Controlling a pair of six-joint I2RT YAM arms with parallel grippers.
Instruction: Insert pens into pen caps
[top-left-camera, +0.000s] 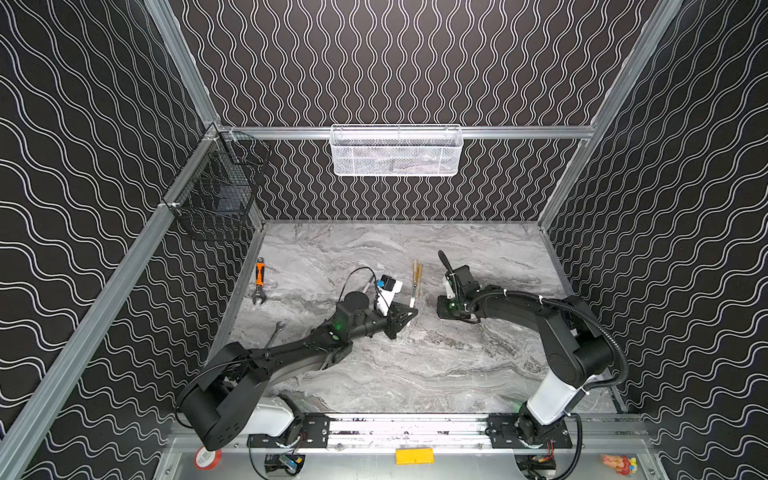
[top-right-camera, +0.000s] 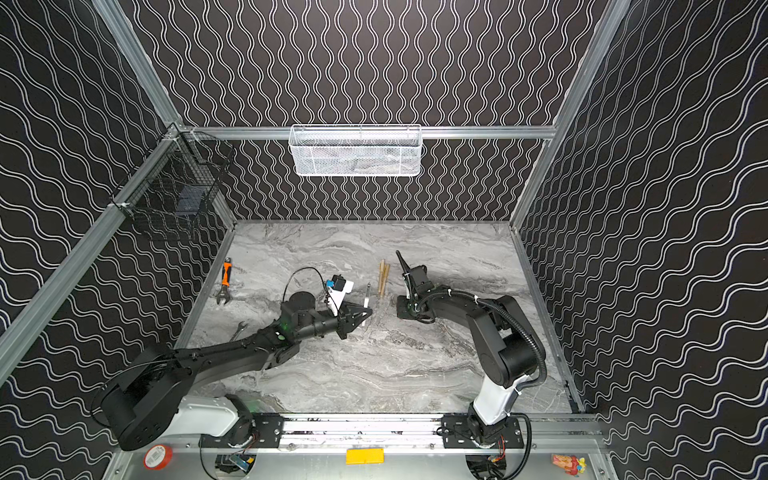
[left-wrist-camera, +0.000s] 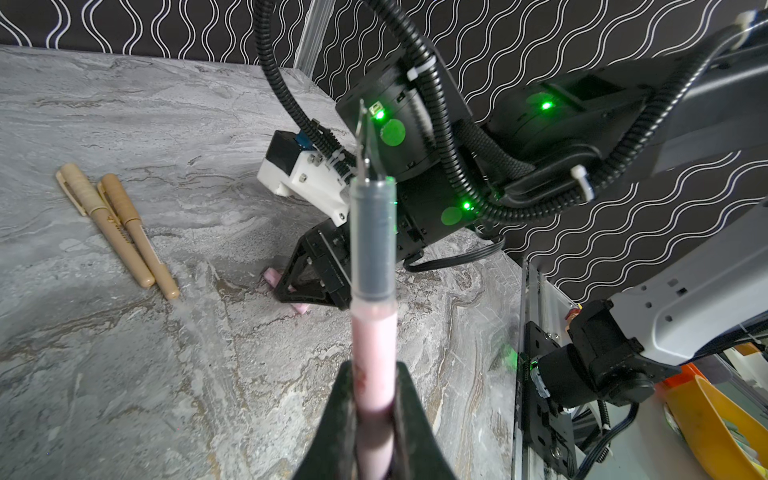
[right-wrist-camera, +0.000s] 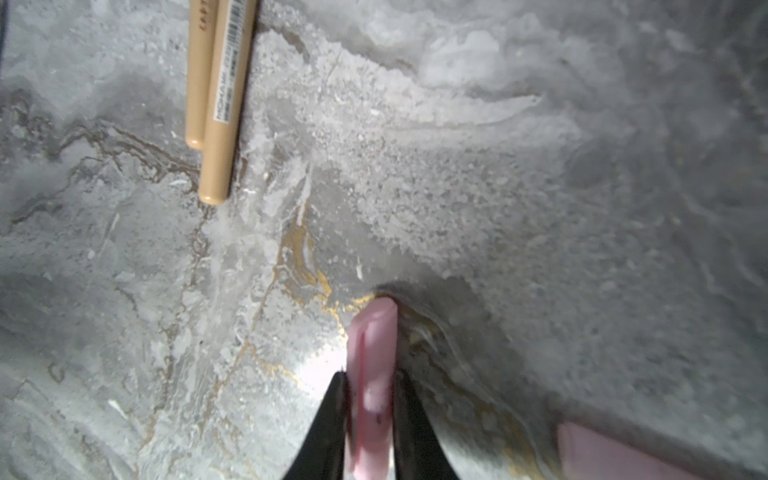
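A pink pen with a clear grey front part stands upright in my left gripper, which is shut on it. My right gripper is down at the tabletop with its fingertips either side of a pink cap; whether they are closed on it is unclear. A second pink piece lies at the lower right of the right wrist view. Two tan pens lie side by side on the table, behind the space between my grippers.
An orange-handled wrench and a silver spanner lie at the left. A white wire basket hangs on the back wall. The back of the marble table is clear.
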